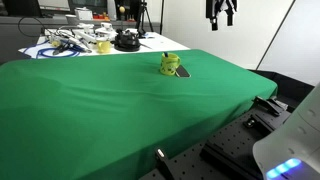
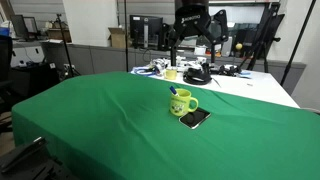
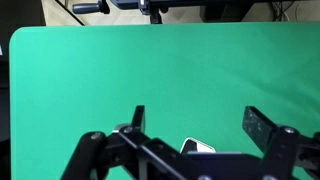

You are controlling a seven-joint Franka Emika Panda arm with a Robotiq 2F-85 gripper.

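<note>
A yellow-green mug (image 1: 168,65) (image 2: 181,105) stands upright on the green table, with a blue-tipped item (image 2: 173,91) sticking out of it. Beside it lies a flat dark phone-like object (image 1: 182,72) (image 2: 196,118) with a light edge; in the wrist view one end of that object (image 3: 196,146) shows above the gripper's body, the rest hidden. My gripper (image 1: 221,21) (image 2: 193,50) is open, high above the table and apart from both things. Nothing is between its fingers. The mug is out of sight in the wrist view.
Much of the green tabletop (image 1: 80,110) (image 3: 80,85) is bare. Along the back, a white surface holds cables and tangled gear (image 1: 65,42), a yellowish cup (image 2: 170,74) and a black device (image 1: 127,40). A clamp-like handle (image 3: 90,8) sits beyond the table edge.
</note>
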